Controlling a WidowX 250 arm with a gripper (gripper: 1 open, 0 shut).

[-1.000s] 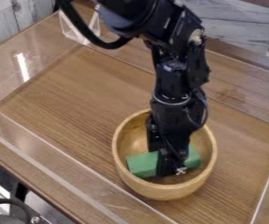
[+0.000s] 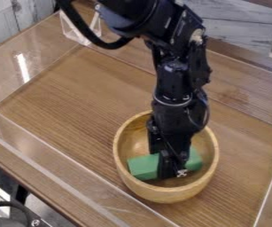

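Note:
A round tan bowl sits on the wooden table near the front middle. Inside it lies a green block. My black gripper reaches down into the bowl and is shut on the green block, whose middle it partly covers.
The wooden table is clear to the left and right of the bowl. A clear object stands at the back left. Dark cables lie at the lower left edge.

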